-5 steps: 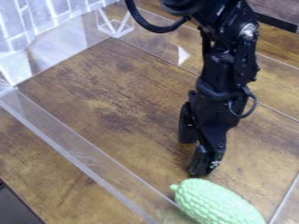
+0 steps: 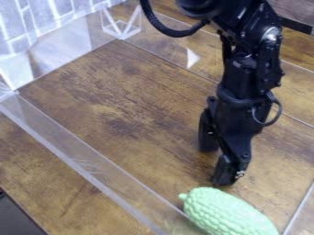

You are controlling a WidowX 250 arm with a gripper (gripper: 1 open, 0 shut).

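My gripper (image 2: pixel 216 156) hangs low over the wooden surface on the right, its black fingers pointing down, spread apart from front to back as far as the view shows. I see nothing clearly between them. In front of it, at the bottom right, lies a pale green, bumpy, corn-shaped object (image 2: pixel 229 212), apart from the fingertips.
Clear plastic walls (image 2: pixel 86 165) run along the left and back of the wooden floor (image 2: pixel 110 110). A white gridded item (image 2: pixel 37 27) stands at the top left. The middle and left of the floor are clear.
My arm and gripper have shifted slightly to the right. The green object has not moved.
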